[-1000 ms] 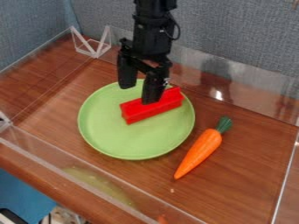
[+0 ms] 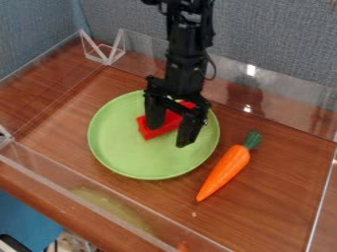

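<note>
The black gripper [image 2: 176,115] is lowered over the green plate [image 2: 124,148], its open fingers around or just above a red rectangular block [image 2: 154,128] on the plate. The block is partly hidden behind the gripper, so contact cannot be told. An orange carrot [image 2: 224,172] with a green top lies on the wooden surface to the right of the plate.
A white wire frame [image 2: 101,49] stands at the back left. Clear plastic edges run along the back, front left and right of the wooden surface [image 2: 277,202]. Free wood shows left of the plate and around the carrot.
The gripper has moved down and to the right onto the red block, now hiding more of it. The plate and carrot are unchanged.
</note>
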